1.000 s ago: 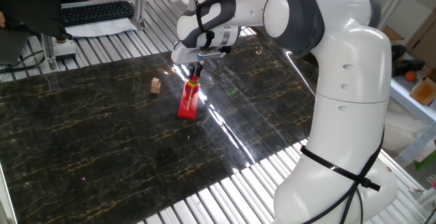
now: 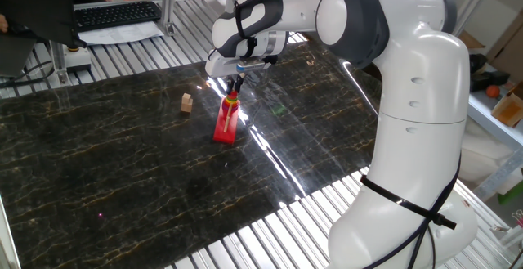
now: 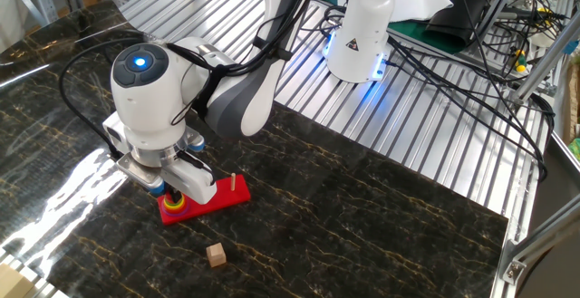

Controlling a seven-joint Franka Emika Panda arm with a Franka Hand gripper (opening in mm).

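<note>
A red board (image 3: 207, 204) lies on the dark marbled tabletop, with one bare wooden peg (image 3: 233, 182) at its right end in exterior view 2. Coloured rings (image 3: 174, 205), the top one yellow, are stacked at the board's other end. Directly over that stack, my gripper (image 2: 234, 92) points down, its dark fingers reaching the rings' level. The hand hides most of the fingertips in exterior view 2, and in exterior view 1 they are too small to tell whether they are apart or closed on a ring.
A small wooden block (image 3: 216, 254) stands by itself near the board. A keyboard (image 2: 118, 14) sits off the tabletop at the back left in exterior view 1. Much of the dark tabletop (image 2: 106, 179) is bare.
</note>
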